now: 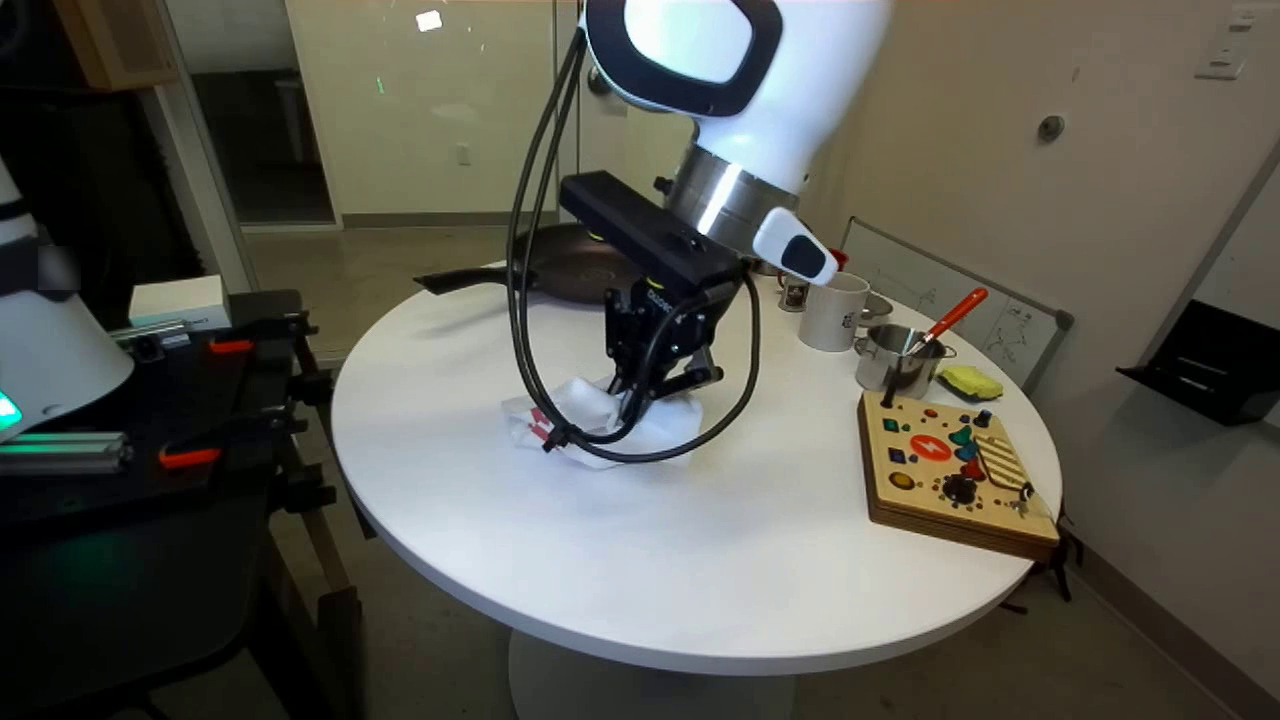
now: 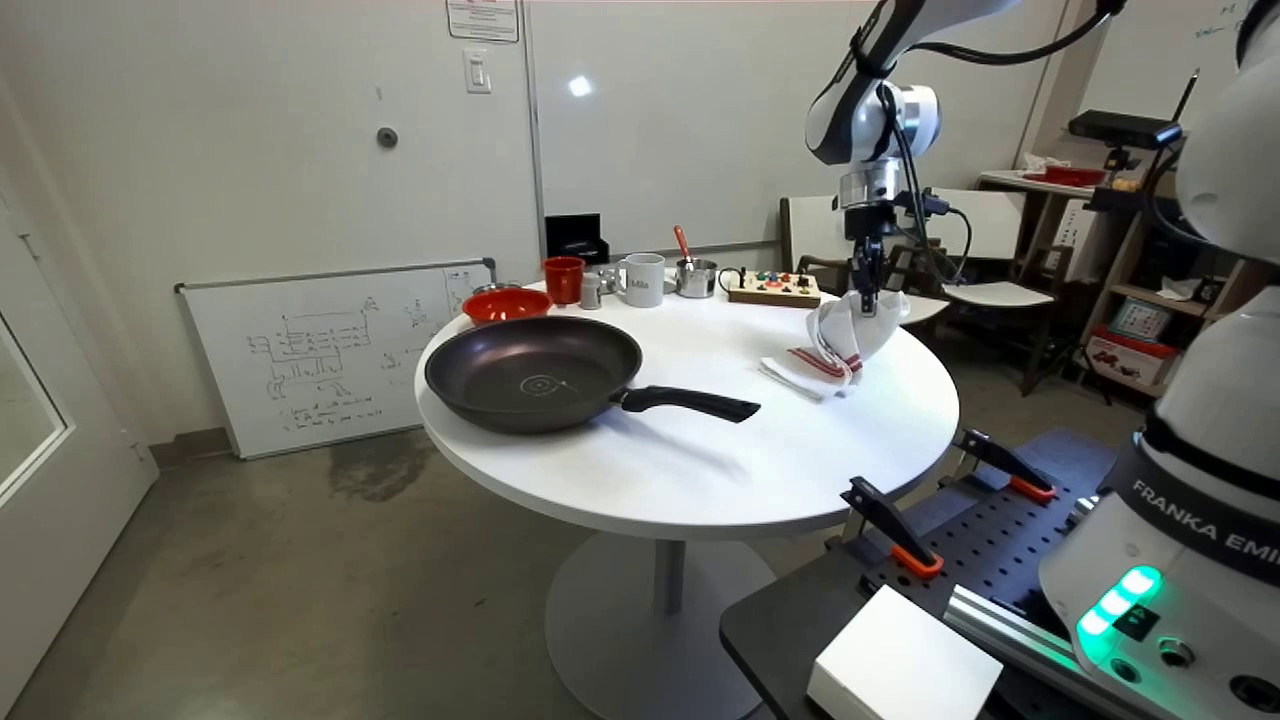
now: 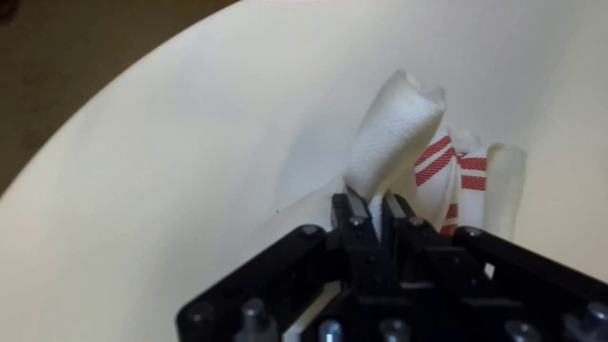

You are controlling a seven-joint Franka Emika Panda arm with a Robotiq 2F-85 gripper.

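Observation:
A white towel with red stripes (image 3: 436, 159) lies bunched on the round white table (image 2: 720, 444). My gripper is shut on a fold of it; one end of the cloth sticks up in front of the fingertips. In exterior view 1 the gripper (image 1: 630, 390) leans over the towel (image 1: 672, 420), low near the tabletop, and cables hide part of the grip. From exterior view 2, white cloth (image 2: 858, 324) bulges around the fingertips, while its striped end rests flat on the table to the left.
A black frying pan (image 2: 534, 372) occupies the table's far side in exterior view 1. Along the right edge stand a white mug (image 1: 833, 312), a steel pot (image 1: 902, 360), a yellow sponge (image 1: 970, 383) and a wooden button board (image 1: 954, 474). The table's front is clear.

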